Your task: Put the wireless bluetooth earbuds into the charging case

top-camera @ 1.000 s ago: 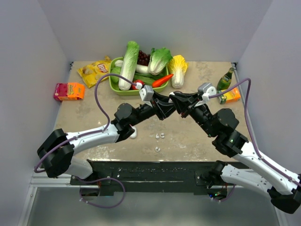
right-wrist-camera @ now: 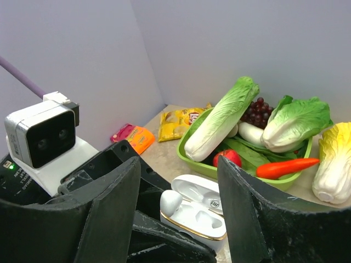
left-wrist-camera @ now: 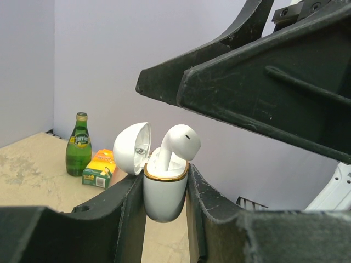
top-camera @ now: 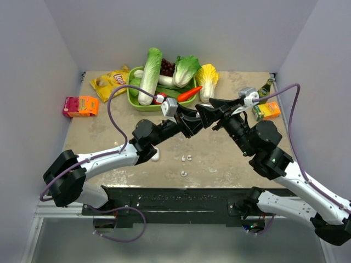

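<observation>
In the left wrist view my left gripper is shut on the white charging case [left-wrist-camera: 164,197], its lid [left-wrist-camera: 130,149] swung open. A white earbud [left-wrist-camera: 184,142] stands in the case with its stem down and its head well above the gold rim, not seated flush. My right gripper is open, its fingers [right-wrist-camera: 118,213] apart with nothing gripped. It hovers just above and beside the case. The right wrist view shows the earbud head [right-wrist-camera: 170,202] poking up at the case's left side, next to empty wells [right-wrist-camera: 205,220].
Several small white pieces [top-camera: 184,173] lie on the table's front middle. A green basket of vegetables [top-camera: 131,98] stands behind the arms. A bottle [top-camera: 264,89] and an orange-green box [top-camera: 269,110] are at the right. The table's left front is mostly clear.
My right gripper has backed up and away from the earbud. The left arm holds still.
</observation>
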